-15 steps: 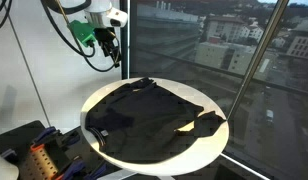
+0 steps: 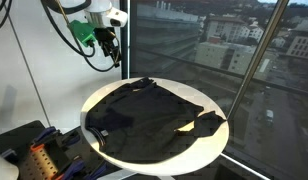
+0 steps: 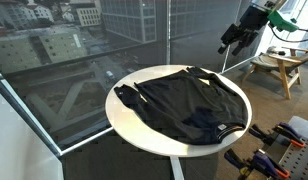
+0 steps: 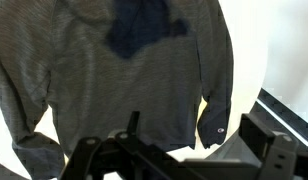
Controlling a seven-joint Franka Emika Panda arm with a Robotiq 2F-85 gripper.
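Note:
A black long-sleeved garment (image 2: 154,115) lies spread over the round white table, as exterior view 2 also shows the dark cloth (image 3: 179,105). In the wrist view its body (image 4: 119,85) fills the middle, and a sleeve (image 4: 216,75) runs down the right side to a cuff with a small logo. Another sleeve folds along the left. High above the table's edge, clear of the cloth, hangs my gripper (image 3: 232,46). It is open, its two dark fingers apart at the bottom of the wrist view and nothing held between them.
The white table top (image 2: 199,152) is bare around the cloth's edges. Behind it stand large windows. A wooden chair (image 3: 277,75) is at the right in exterior view 2, beyond the table. Blue and orange clamps occupy the near side.

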